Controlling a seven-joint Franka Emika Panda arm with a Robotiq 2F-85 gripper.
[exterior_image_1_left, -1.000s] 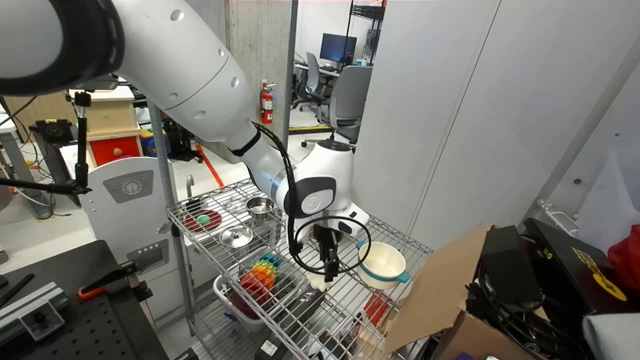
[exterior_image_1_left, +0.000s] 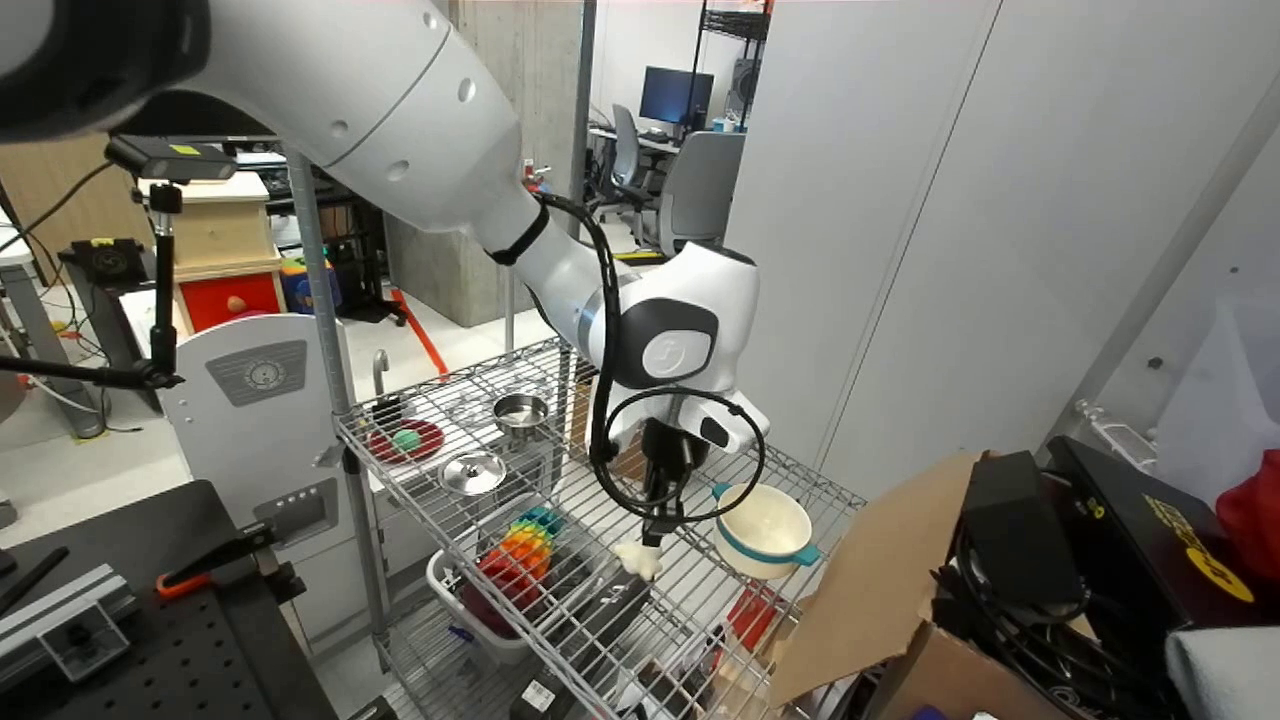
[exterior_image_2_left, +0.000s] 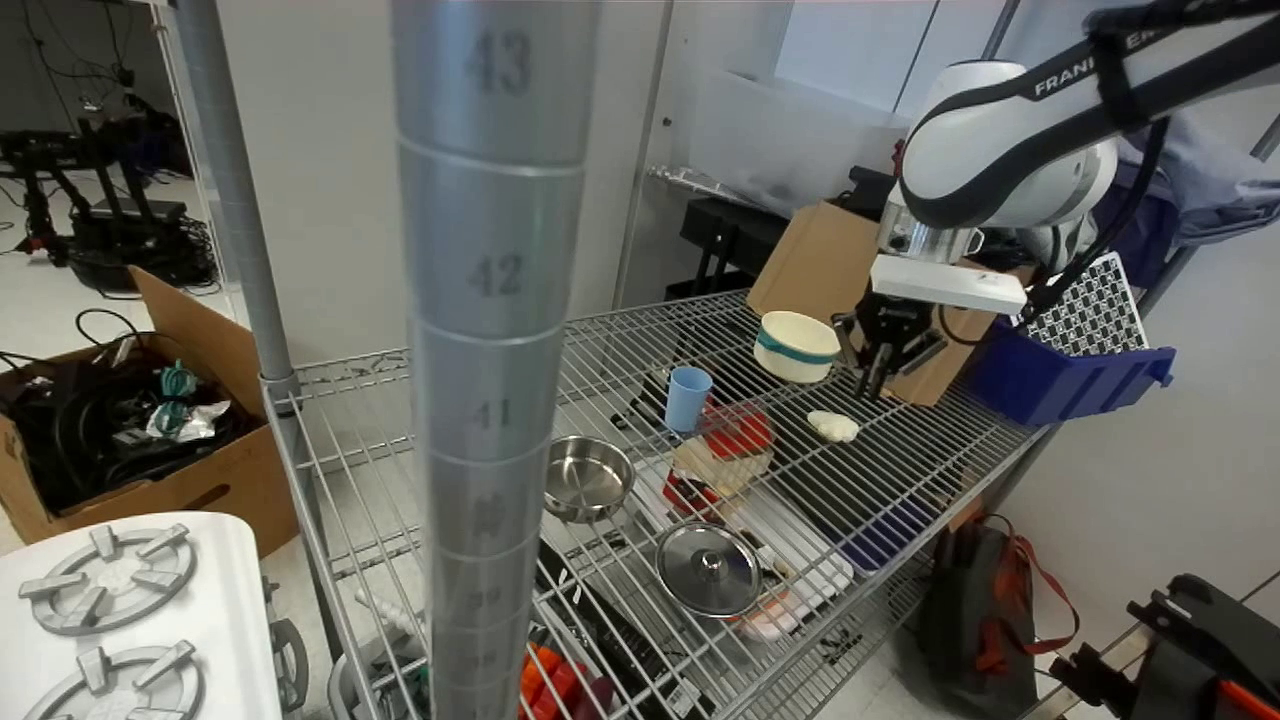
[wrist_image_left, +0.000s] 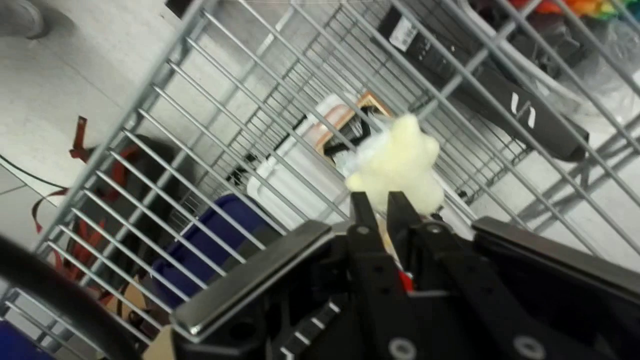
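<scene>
A pale cream, lumpy soft-looking piece (wrist_image_left: 403, 165) lies on the wire shelf (exterior_image_2_left: 828, 558). In the wrist view it shows just beyond the fingertips of my gripper, which is partly open with a narrow gap between its fingers and nothing gripped. From the second exterior view, the gripper (exterior_image_2_left: 872, 382) hangs above and slightly right of the cream piece (exterior_image_2_left: 833, 426), apart from it. The first exterior view has the fingers overlapping the top of the piece (exterior_image_1_left: 638, 560).
A cream pot with teal handles (exterior_image_1_left: 764, 528) stands beside the gripper. A blue cup (exterior_image_2_left: 687, 398), a steel pan (exterior_image_2_left: 588, 479) and a lid (exterior_image_2_left: 708, 569) sit elsewhere on the shelf. An open cardboard box (exterior_image_1_left: 894, 588) borders one end.
In the first exterior view, the hand has shifted right and up, and its fingertips sit slightly higher and further left. The cream piece has stayed about where it was.
</scene>
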